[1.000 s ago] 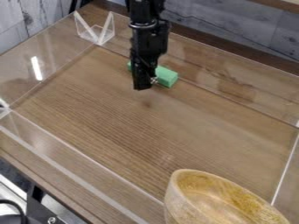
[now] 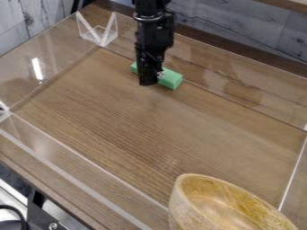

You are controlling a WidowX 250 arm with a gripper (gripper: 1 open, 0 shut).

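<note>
A black robot arm reaches down from the top centre to my gripper (image 2: 150, 74), which is low over the wooden table at a green block (image 2: 168, 79). The block lies behind and to the right of the fingertips and is partly hidden by them. The gripper looks shut; whether it touches the block is unclear.
A large yellow bowl (image 2: 216, 210) sits at the bottom right. Clear plastic pieces stand at the left edge and top left. The middle and right of the wooden table are otherwise clear. A wall runs along the back.
My gripper has shifted very slightly up and back toward the green block. The block appears in about the same place.
</note>
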